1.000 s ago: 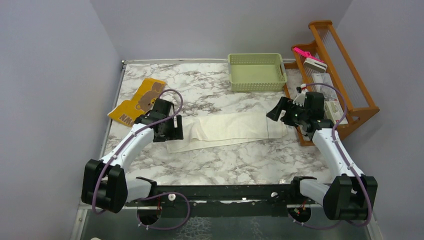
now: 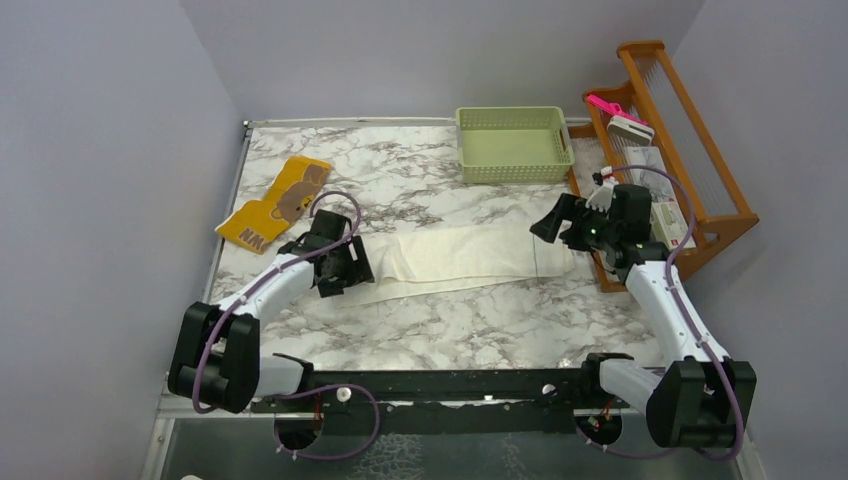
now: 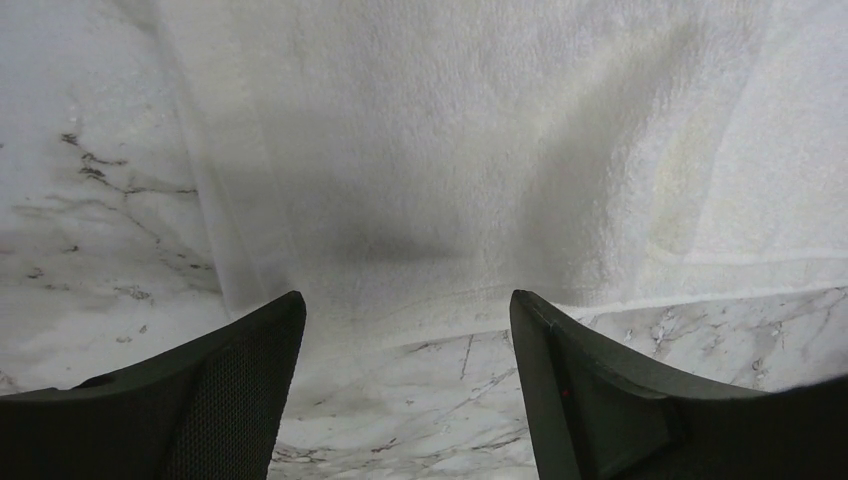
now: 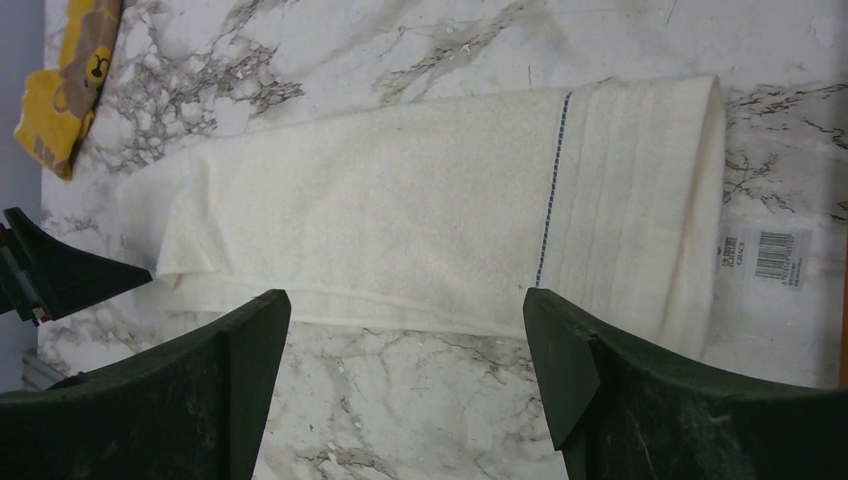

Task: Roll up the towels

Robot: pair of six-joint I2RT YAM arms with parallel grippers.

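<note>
A white towel lies as a long folded strip across the middle of the table, its left end rumpled with a small fold. In the left wrist view my left gripper hangs open over that end's lower corner and edge. My right gripper is above the right end of the towel, near a dark stitched line; in the right wrist view its fingers stand apart with nothing between them.
A yellow bear cloth lies at the back left. A green basket stands at the back right, beside a wooden rack along the right side. The front of the marble table is clear.
My left gripper has shifted toward the front edge over the towel's left end. The right arm has barely moved.
</note>
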